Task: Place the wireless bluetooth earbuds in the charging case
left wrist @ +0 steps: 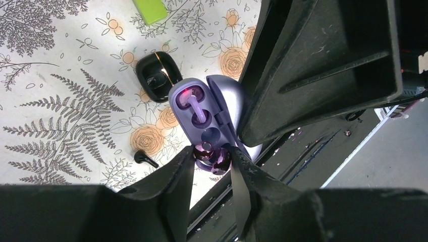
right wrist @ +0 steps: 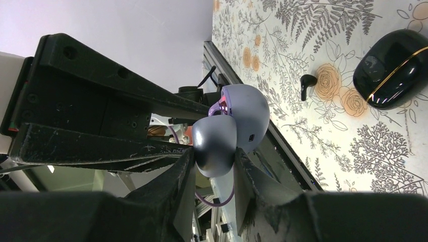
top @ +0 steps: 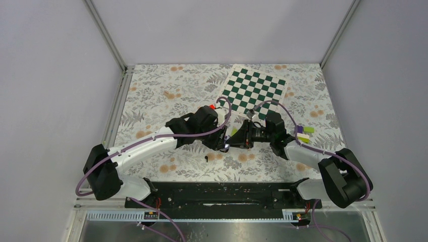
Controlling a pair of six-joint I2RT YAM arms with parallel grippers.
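Note:
My right gripper [top: 237, 137] is shut on the lavender charging case, held with its lid open in mid-air; in the right wrist view the lid [right wrist: 214, 146] is between its fingertips. In the left wrist view one purple earbud [left wrist: 198, 108] sits in the upper slot. My left gripper has its fingertips at a glossy purple earbud [left wrist: 220, 161] over the lower slot; whether it is fully seated is unclear.
A black case [left wrist: 154, 75] lies on the floral mat beside a small black earbud [left wrist: 144, 158]. A green block [left wrist: 150, 10] lies farther off; a checkerboard [top: 252, 89] is at the back.

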